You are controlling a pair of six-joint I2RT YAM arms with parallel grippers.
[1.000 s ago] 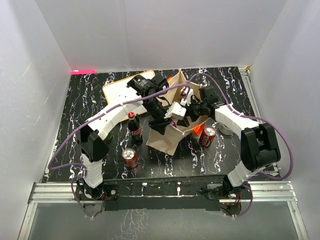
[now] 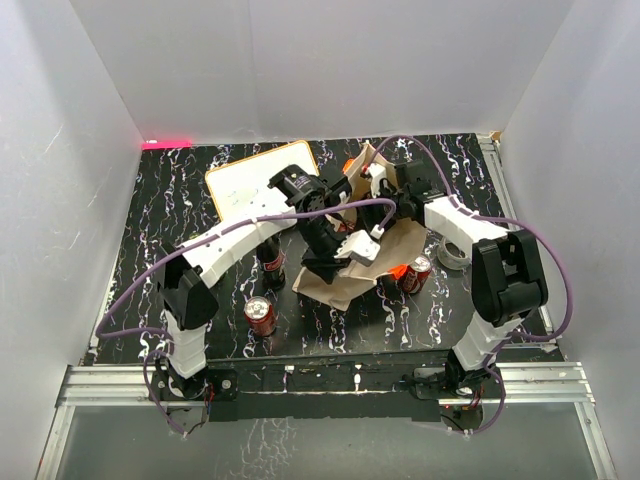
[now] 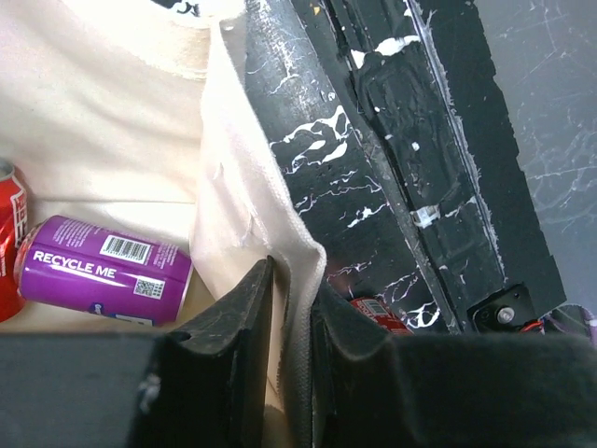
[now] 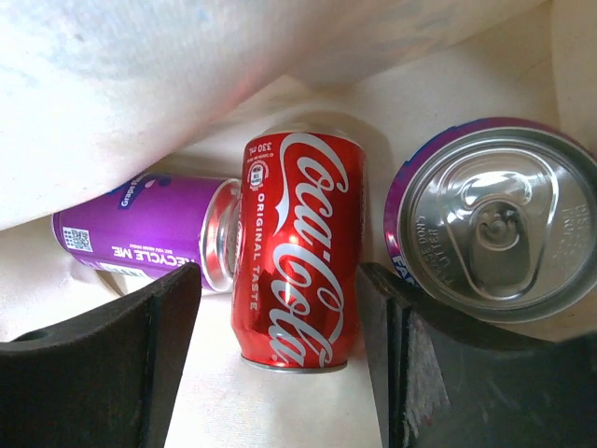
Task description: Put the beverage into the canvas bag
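Note:
The canvas bag (image 2: 335,287) lies open at the centre right. My left gripper (image 2: 330,260) is shut on its fabric edge (image 3: 242,187). Inside, the left wrist view shows a purple can (image 3: 103,271) on its side and part of a red can (image 3: 9,243). My right gripper is part open over a lying Coca-Cola can (image 4: 295,247), fingers either side of its lower end; a purple can (image 4: 140,219) lies beside it and an upright can (image 4: 494,224) stands right of it.
A Coke bottle (image 2: 270,260) and a red can (image 2: 259,316) stand left of the bag, another can (image 2: 416,275) to its right. A white board (image 2: 245,180) lies at back left, a tape roll (image 2: 453,258) at right.
My left gripper has moved down and toward the front with the bag's edge. The right arm has shifted slightly upward in the top view.

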